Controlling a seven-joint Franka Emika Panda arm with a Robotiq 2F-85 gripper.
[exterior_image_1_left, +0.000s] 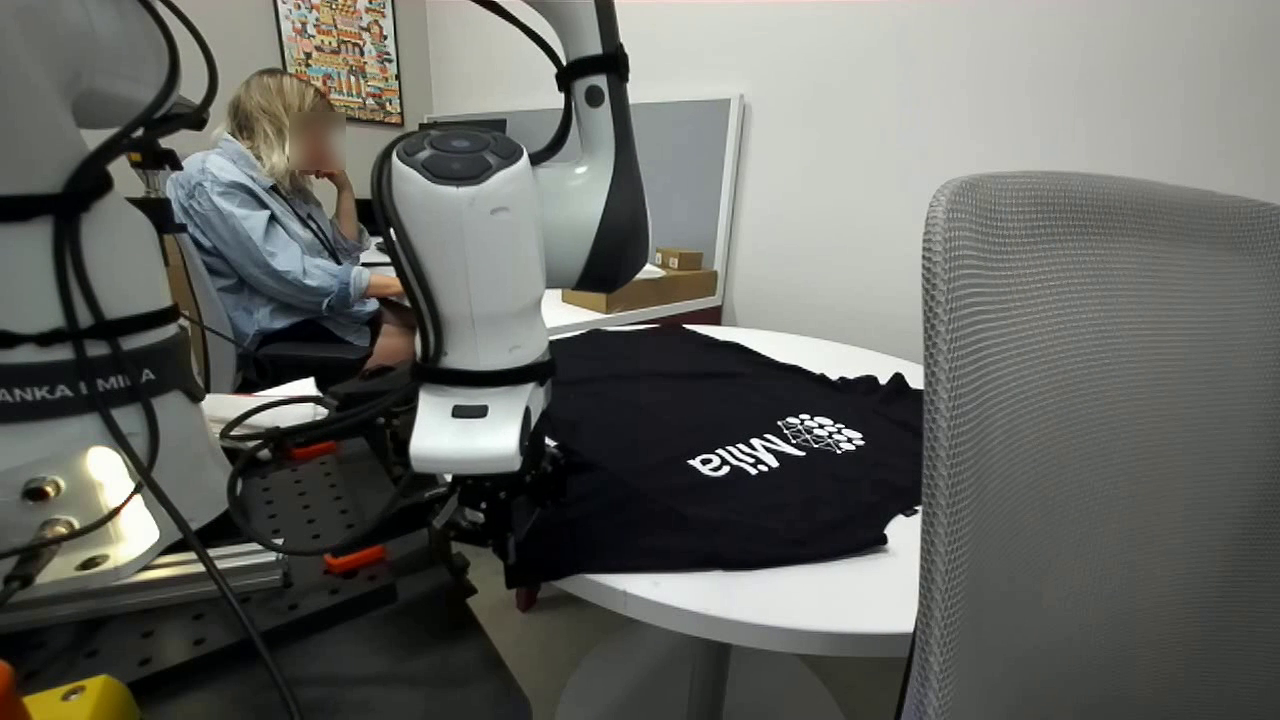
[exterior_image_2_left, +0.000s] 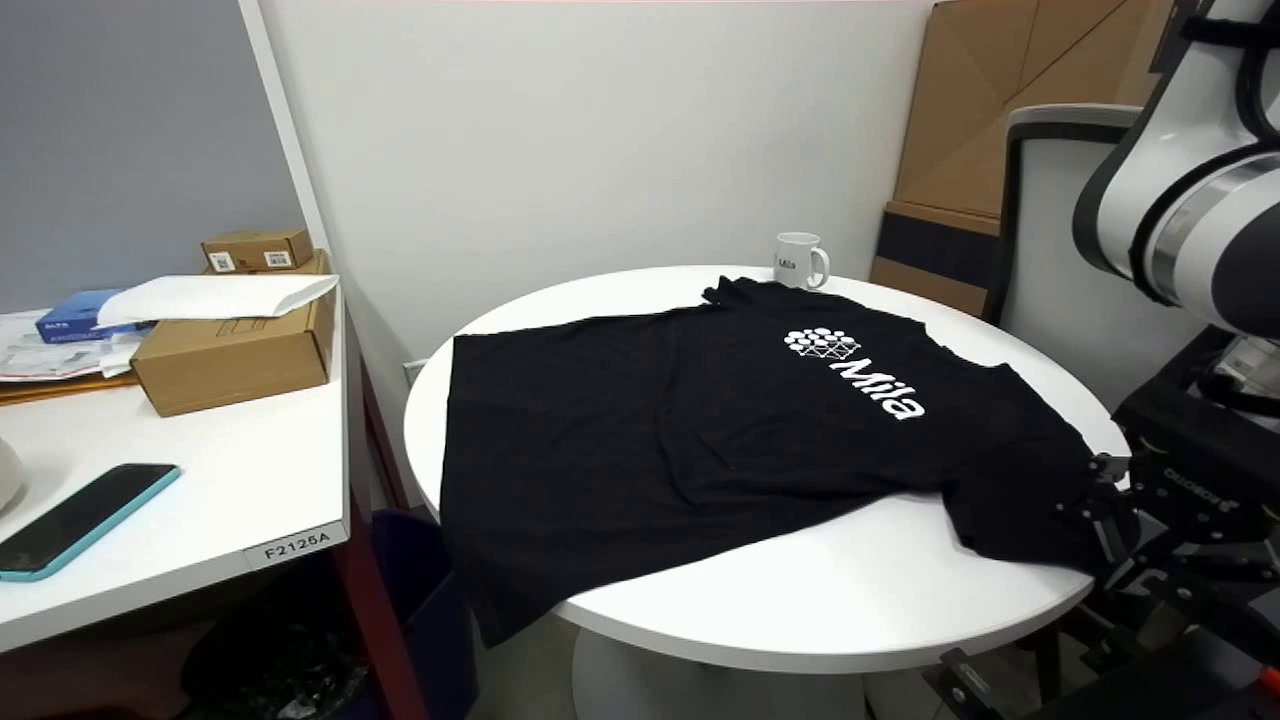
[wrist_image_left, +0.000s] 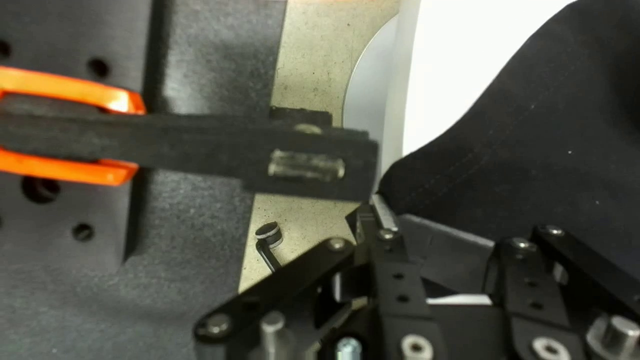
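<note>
A black T-shirt with a white Mila print lies spread over a round white table. My gripper is shut at the table edge, beside the sleeve end. In the wrist view the dark cloth narrows toward the fingertips and meets them there. Whether a thin fold lies between the fingers is hidden. From exterior view 1 the gripper stands low at the left side of the shirt, partly dark against it.
A white mug stands at the table's back edge. A grey mesh chair blocks the right side. Left of the table is a desk with boxes and a phone. A black bench with orange handles lies by the robot base.
</note>
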